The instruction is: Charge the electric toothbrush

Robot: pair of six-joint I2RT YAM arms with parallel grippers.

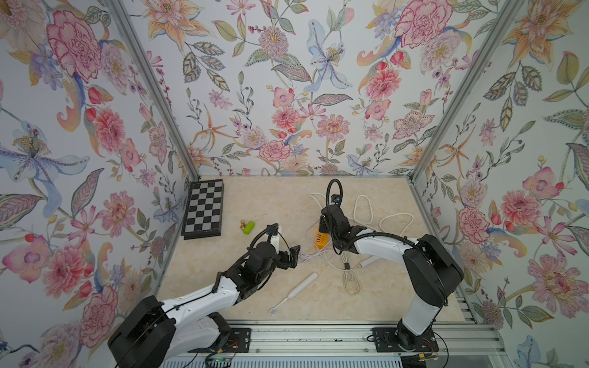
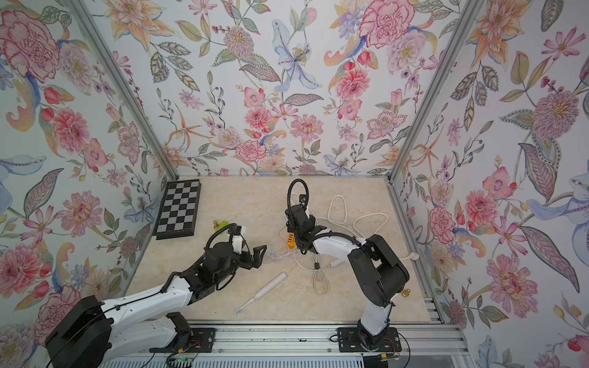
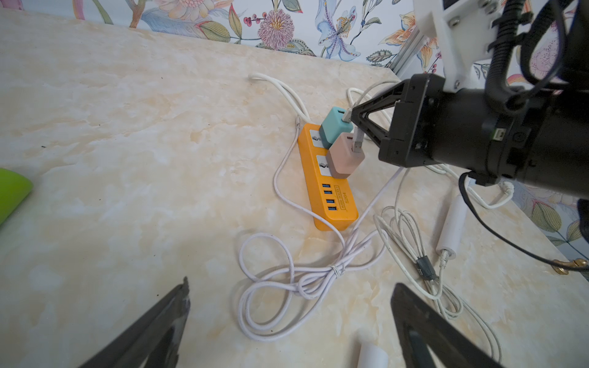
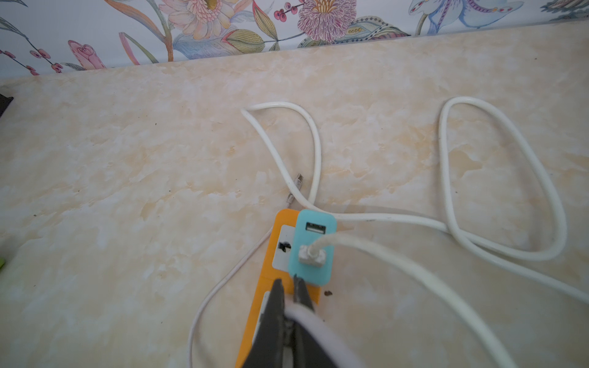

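An orange power strip (image 3: 331, 202) holds a teal charger (image 3: 333, 125) with a cable plugged in and a pink charger (image 3: 343, 160). My right gripper is shut over the pink charger, at a cable plug (image 3: 358, 139) standing in it; whether the fingers grip it is hidden. The white electric toothbrush (image 1: 300, 287) lies on the table below my left gripper (image 1: 288, 257), which is open with nothing between its fingers.
A checkered board (image 1: 202, 208) lies at the back left, with a green object (image 1: 248, 227) nearer the middle. Loose cables (image 3: 288, 282) cover the centre and right. The left middle of the table is mostly clear.
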